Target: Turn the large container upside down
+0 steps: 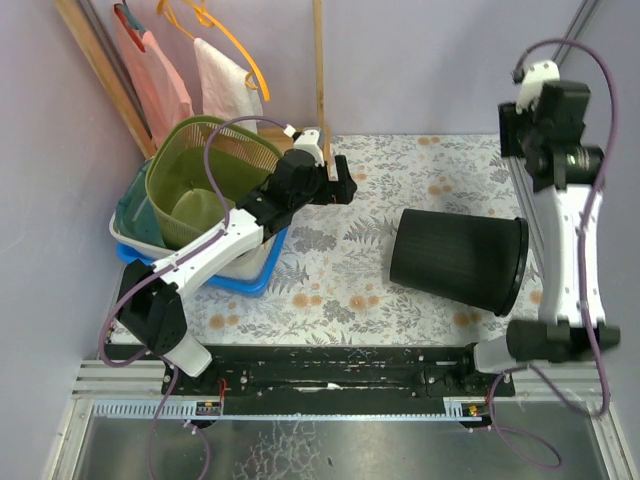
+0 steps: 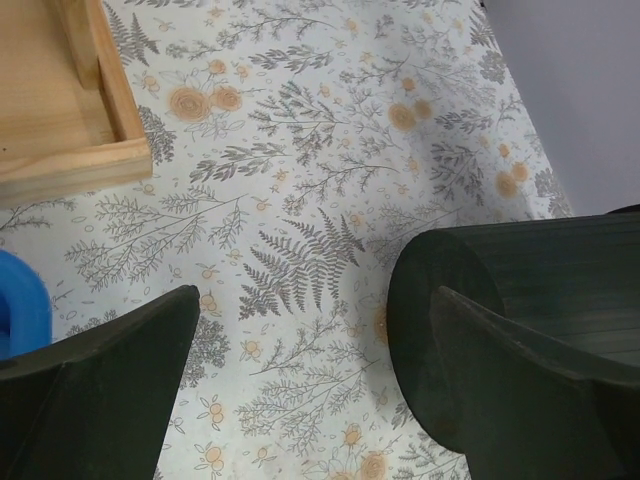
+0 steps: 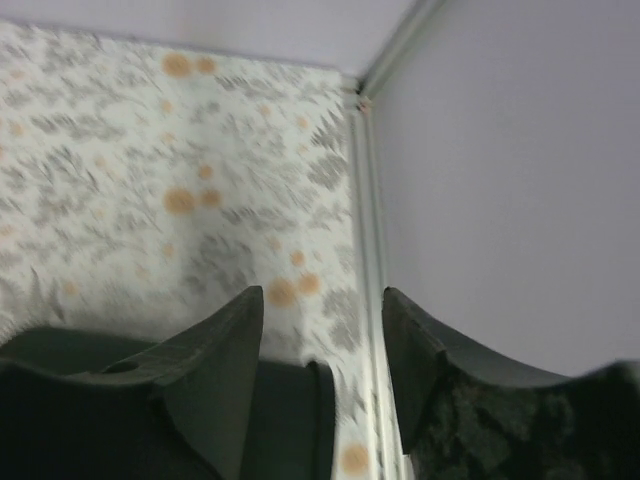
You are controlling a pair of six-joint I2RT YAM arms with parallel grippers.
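Observation:
The large black container [image 1: 450, 258] lies on its side at the right of the floral surface, its rim facing right and its closed end to the left. My left gripper [image 1: 335, 180] hangs open above the middle, between the green tubs and the container; in the left wrist view the container [image 2: 560, 290] is at the right. My right gripper [image 1: 522, 125] is raised at the back right, above and behind the container, blurred in the top view. In the right wrist view its fingers are part apart, with the container [image 3: 130, 350] below them and nothing seen between them.
Stacked green, white and blue tubs [image 1: 200, 215] fill the left side. A wooden stand [image 2: 60, 120] and hanging cloths [image 1: 223, 85] are at the back left. Walls bound the right and back. The middle floral surface [image 1: 350, 300] is clear.

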